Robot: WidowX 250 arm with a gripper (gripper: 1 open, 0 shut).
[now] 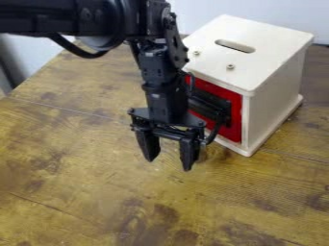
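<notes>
My black gripper (168, 152) hangs low over the wooden table, pointing down in front of a white wooden box (261, 77). Its two fingers stand apart with bare table showing between them. The box has a slot on top, two small knobs and a red front face (230, 129), partly hidden behind my arm.
The wooden tabletop (77, 173) is clear to the left and in the foreground. The box occupies the back right. A pale wall stands beyond the table's back edge.
</notes>
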